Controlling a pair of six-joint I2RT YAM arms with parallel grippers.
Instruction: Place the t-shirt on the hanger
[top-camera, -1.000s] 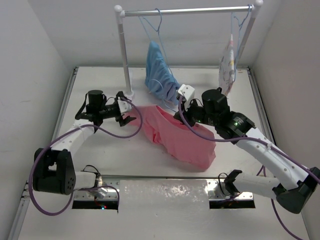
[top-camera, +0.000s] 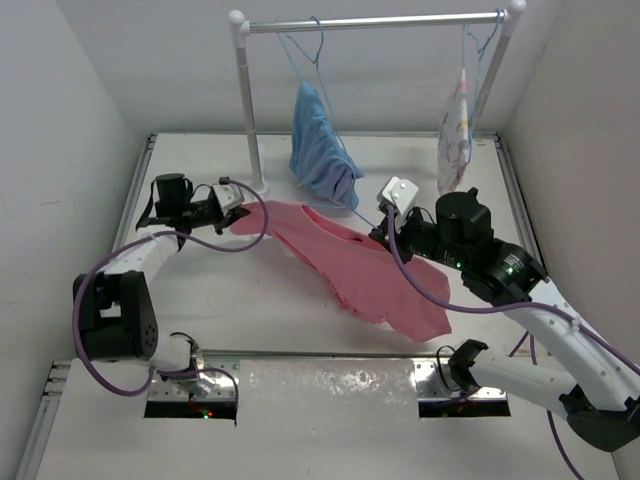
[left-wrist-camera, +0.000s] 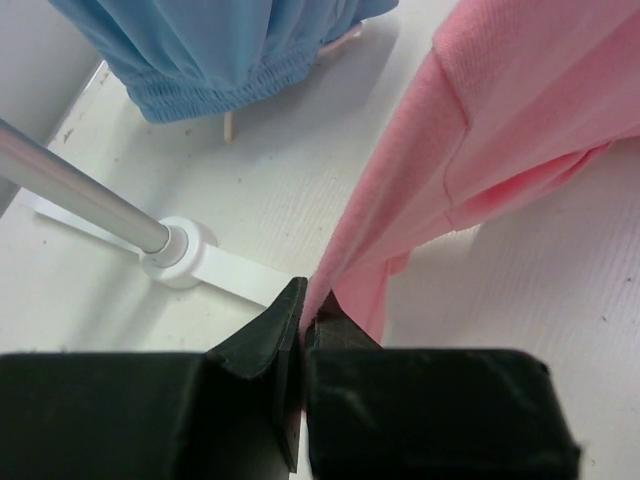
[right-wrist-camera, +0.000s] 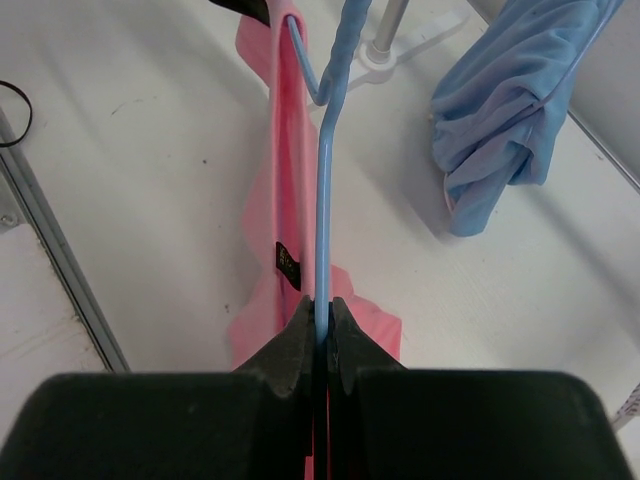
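Note:
The pink t-shirt (top-camera: 340, 262) hangs stretched between my two arms, its far left end pinched by my left gripper (top-camera: 228, 222). In the left wrist view, a narrow pink fold (left-wrist-camera: 345, 270) runs up from between the shut fingers. My right gripper (top-camera: 376, 232) is shut on the thin blue hanger (right-wrist-camera: 323, 210), which rises between its fingertips. Farther up, the hanger forks; one branch reaches the pink cloth near the left gripper, the other leaves the top of the frame. A black label (right-wrist-camera: 288, 265) shows inside the shirt's folds.
Behind stands a white rack (top-camera: 380, 22) with a blue garment (top-camera: 322, 150) and a patterned garment (top-camera: 454, 135) hanging on it. The rack's left post (top-camera: 250, 110) is close to the left gripper. The left front of the table (top-camera: 230, 310) is bare.
My left gripper has shifted left and toward the back, while the right one has moved right with the hanger. The pink shirt is drawn out longer and flatter between them.

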